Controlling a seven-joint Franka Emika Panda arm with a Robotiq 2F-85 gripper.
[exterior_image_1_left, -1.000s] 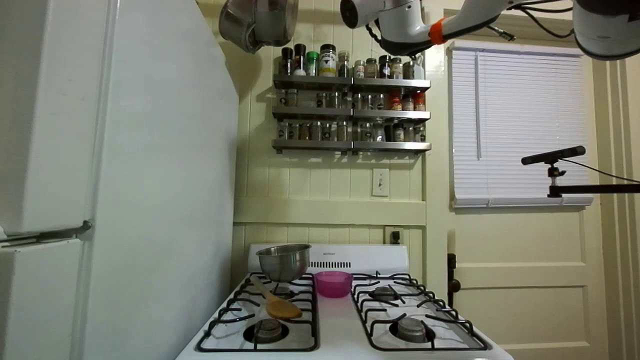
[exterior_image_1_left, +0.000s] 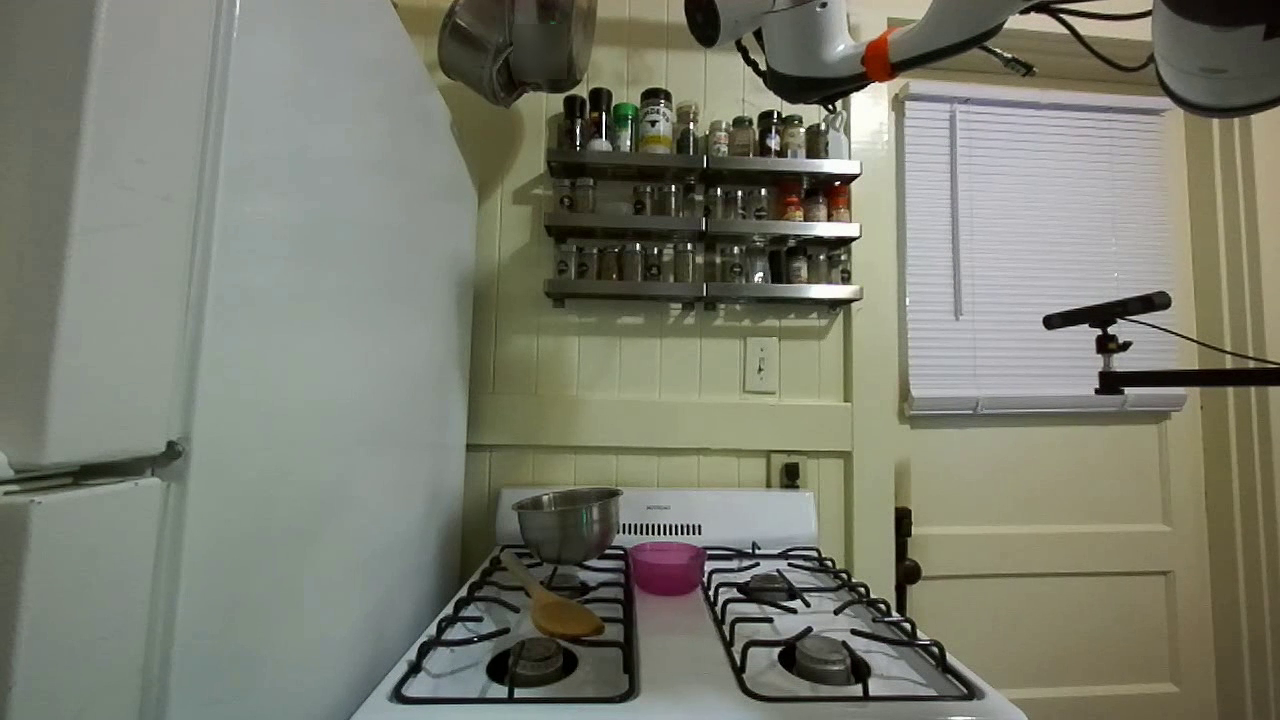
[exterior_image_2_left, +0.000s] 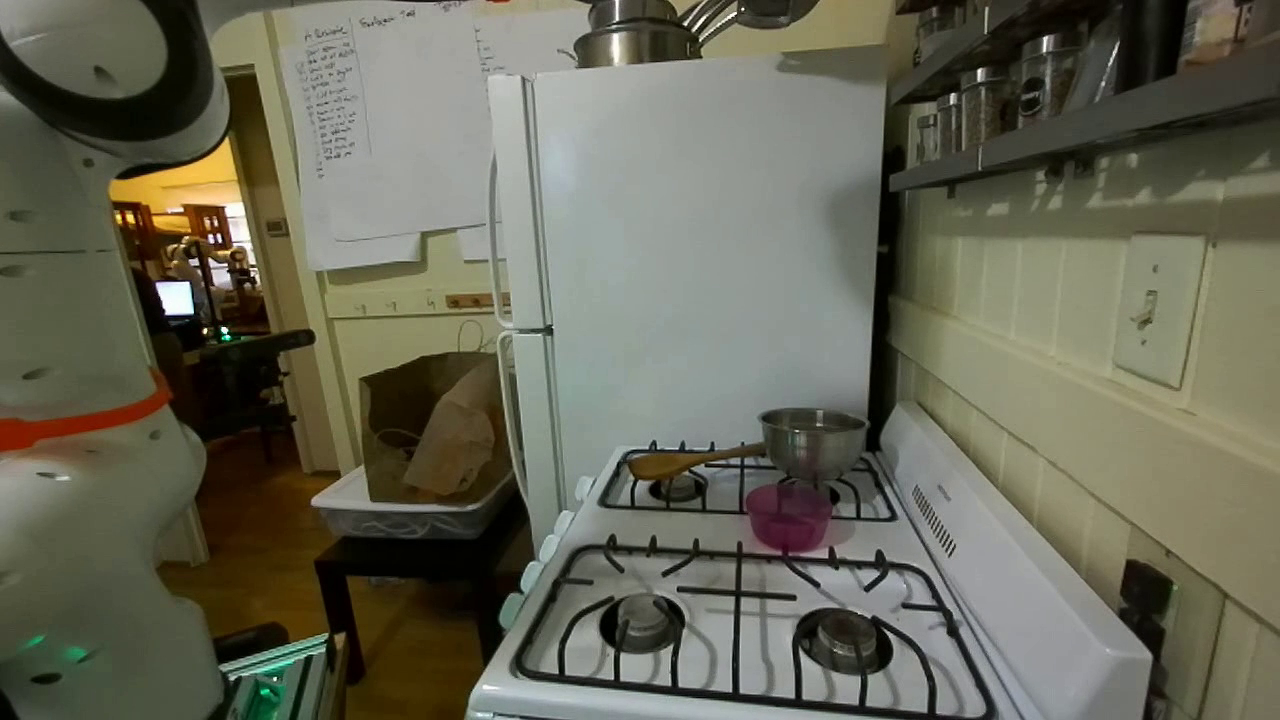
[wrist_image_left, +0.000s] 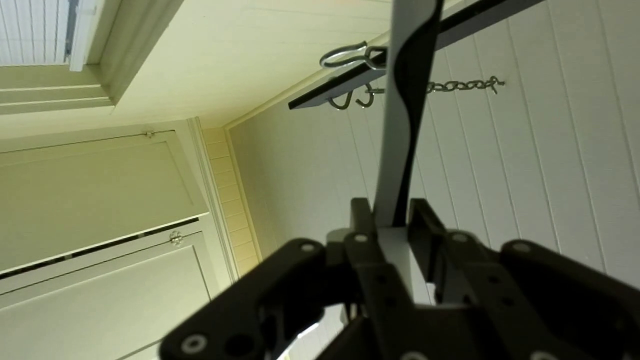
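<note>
In the wrist view my gripper is shut on a long, flat, pale strip with a dark edge, perhaps a utensil handle (wrist_image_left: 393, 120). The strip runs upward out of the frame, so its far end is hidden. Behind it, a dark rail (wrist_image_left: 336, 90) with metal hooks (wrist_image_left: 345, 57) crosses the view; I cannot tell whether strip and rail touch. In the first exterior view the arm (exterior_image_1_left: 816, 48) reaches in along the top edge, and its gripper is out of frame.
On the stove (exterior_image_1_left: 672, 636) are a steel bowl (exterior_image_1_left: 570, 528), a pink bowl (exterior_image_1_left: 667, 569) and a wooden spoon (exterior_image_1_left: 564, 617). Spice shelves (exterior_image_1_left: 702, 292) line the wall below the arm. Pots (exterior_image_1_left: 516, 48) hang at upper left beside the fridge (exterior_image_1_left: 336, 300). The right-hand burners are clear.
The arm has shifted slightly up and to the right in the first exterior view. Bowls, spoon and hanging pots show no visible movement.
</note>
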